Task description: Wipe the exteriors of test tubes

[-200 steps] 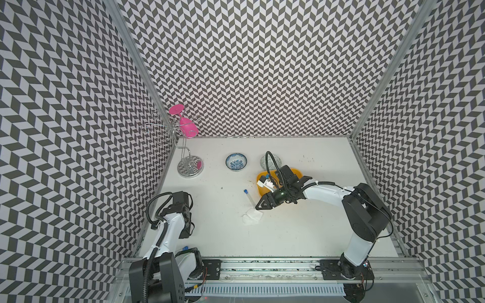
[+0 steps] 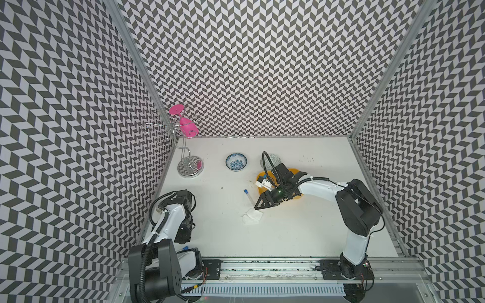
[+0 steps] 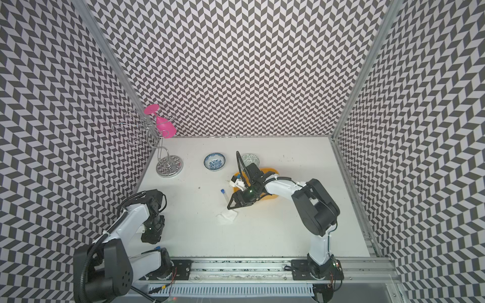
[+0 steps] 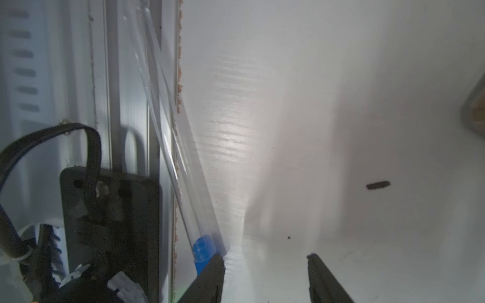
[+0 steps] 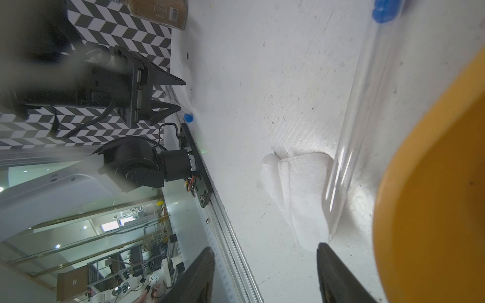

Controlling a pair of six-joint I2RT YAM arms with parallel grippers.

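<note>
In the left wrist view, a blue-capped test tube lies along the table's front edge. My left gripper is over that edge beside the cap, its fingers apart with nothing visible between them. My right gripper stands open above a folded white cloth point(image 5: 303, 192). Another blue-capped tube point(image 5: 356, 116) lies across the cloth's edge, beside an orange container point(image 5: 419, 192), which is partly hidden under the right arm in the top views.
A blue patterned bowl point(image 2: 236, 161) and a pale bowl point(image 3: 250, 157) stand at the back. A metal stand point(image 2: 190, 167) with a pink glass point(image 2: 187, 128) occupies the back left. The middle left of the table has a small cardboard box on it.
My left arm has shifted toward the front edge, its gripper turning downward. The right arm has moved slightly leftward. The cloth and middle tube look unmoved.
</note>
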